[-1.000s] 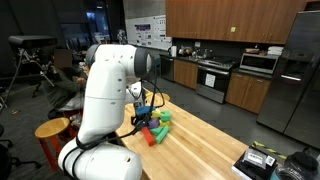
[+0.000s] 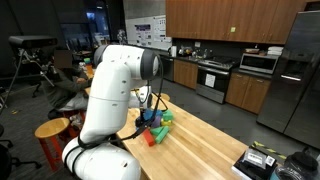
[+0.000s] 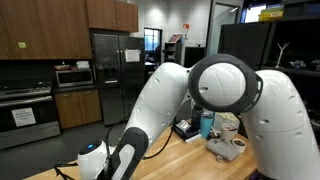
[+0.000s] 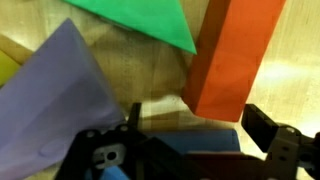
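Note:
In the wrist view, my gripper is open just over the blocks. An orange-red block (image 4: 235, 62) reaches in from the upper right, its near end in the gap between the fingers. A blue block (image 4: 205, 141) lies below it, partly hidden by the gripper. The green block (image 4: 145, 14) is at the top and the purple block (image 4: 48, 105) at the left. From exterior view 1, the red block (image 2: 148, 137) shows beside my gripper (image 2: 143, 118), among the other blocks.
A yellow piece (image 4: 8, 66) shows at the left edge of the wrist view. The wooden table (image 2: 195, 150) is clear to the right of the blocks. A black-and-white box (image 2: 254, 164) and a black object (image 2: 264, 148) stand on its far right.
My gripper has come down a little among the blocks, and less of the red block shows in exterior view 1. The blocks appear to stay in place.

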